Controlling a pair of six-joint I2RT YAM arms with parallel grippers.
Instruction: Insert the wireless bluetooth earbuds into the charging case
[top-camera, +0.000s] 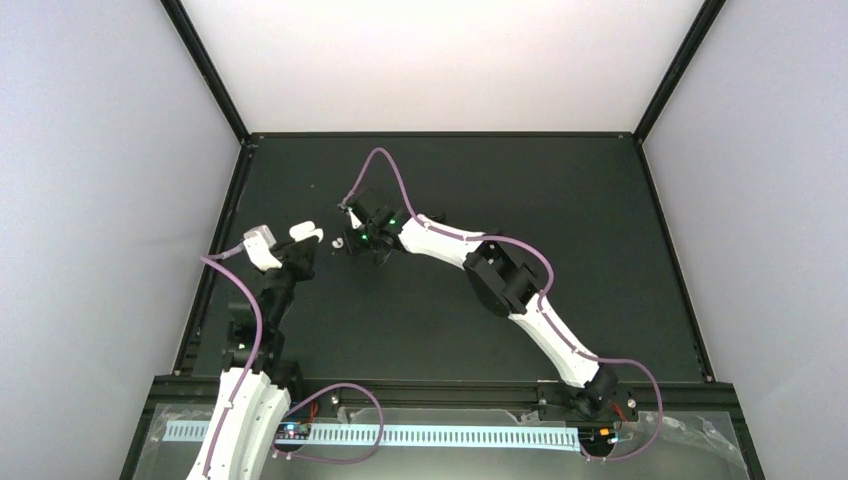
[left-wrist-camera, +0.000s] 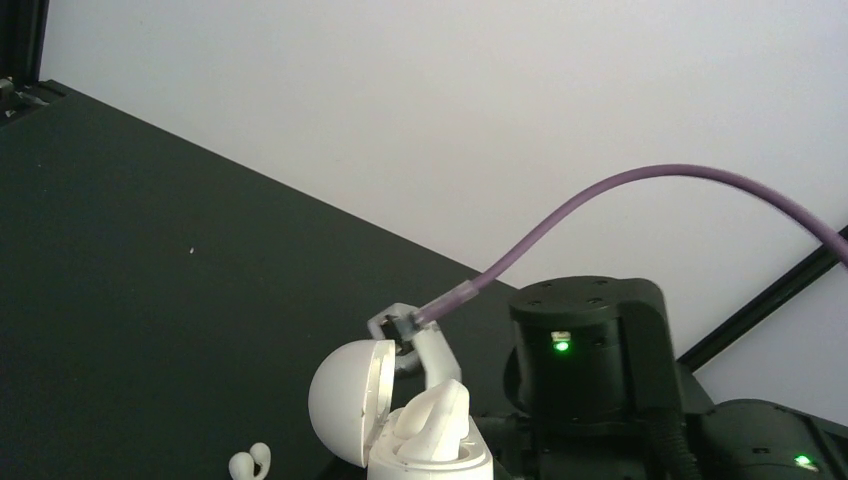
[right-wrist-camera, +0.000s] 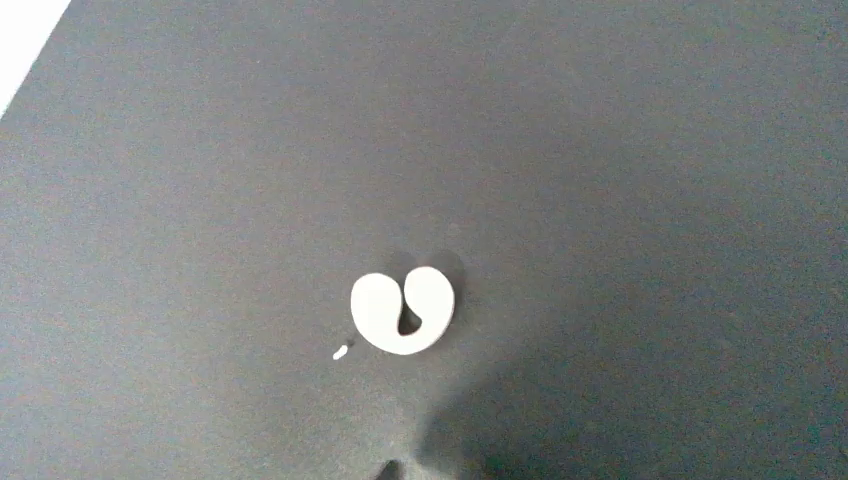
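Observation:
The white charging case (left-wrist-camera: 430, 468) is held upright by my left gripper (top-camera: 303, 243), which is shut on it, the fingers themselves hidden in the left wrist view. Its rounded lid (left-wrist-camera: 340, 402) stands open, and one white earbud (left-wrist-camera: 440, 425) sits in the base. A second, curved white earbud (right-wrist-camera: 430, 310) lies alone on the black mat in the right wrist view; from above, this loose earbud (top-camera: 337, 243) shows just left of my right gripper (top-camera: 350, 240). The right gripper looks part open, only dark tips showing at the lower edge of its wrist view, apart from the earbud.
A tiny white speck (right-wrist-camera: 341, 352) lies on the mat beside the loose earbud. The black mat (top-camera: 500, 190) is otherwise bare around both arms, but for a black object partly hidden by the right arm. Purple cables (top-camera: 395, 175) arch over the two arms.

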